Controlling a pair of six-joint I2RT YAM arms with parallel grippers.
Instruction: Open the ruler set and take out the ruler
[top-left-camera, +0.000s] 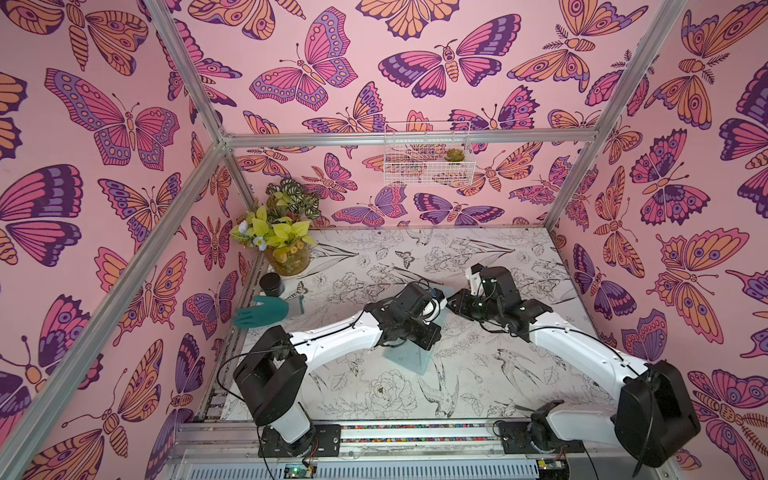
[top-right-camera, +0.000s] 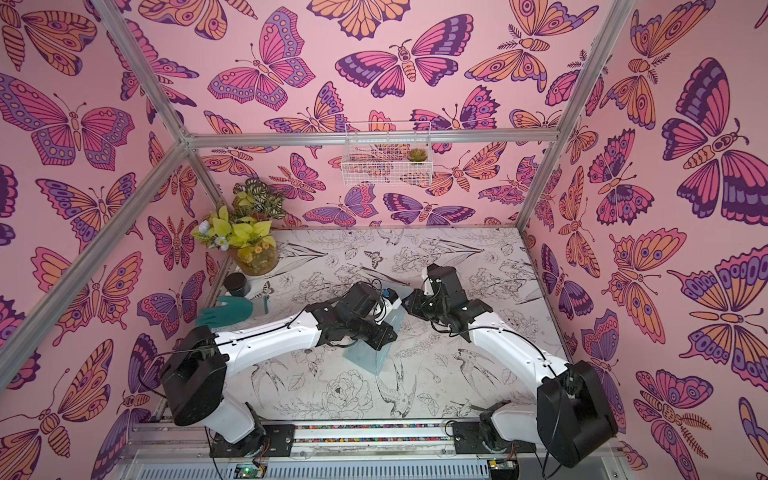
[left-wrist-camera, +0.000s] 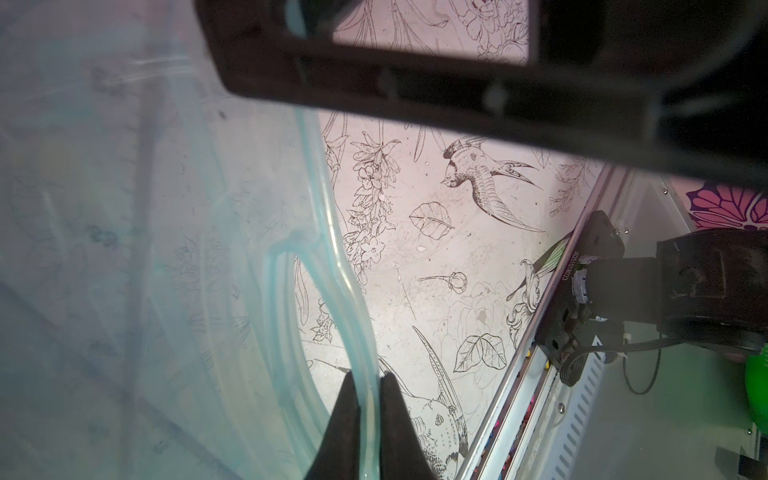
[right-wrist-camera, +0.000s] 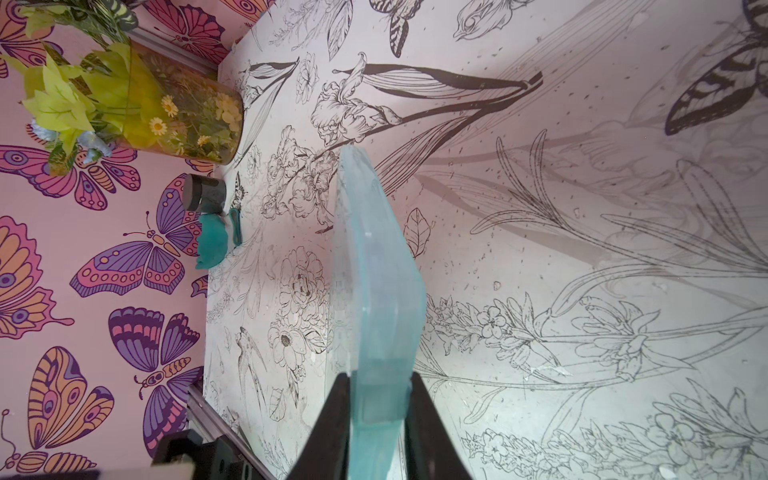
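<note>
A translucent light-blue ruler set (top-left-camera: 408, 357) is held up near the middle of the table. In the left wrist view its edge (left-wrist-camera: 336, 264) runs down between the fingertips of my left gripper, which is shut on it. In the right wrist view the pale blue end of the ruler set (right-wrist-camera: 380, 280) sits between the fingertips of my right gripper; whether they press on it is unclear. Both grippers are close together over the ruler set, and in the top views the arms hide much of it. I cannot make out a separate ruler coming out.
At the back left stand a plant (top-left-camera: 284, 252), a dark cup (top-left-camera: 271, 284) and a teal hand-shaped object (top-left-camera: 264, 310). A wire basket (top-left-camera: 428, 168) hangs on the back wall. The back middle and right of the table are clear.
</note>
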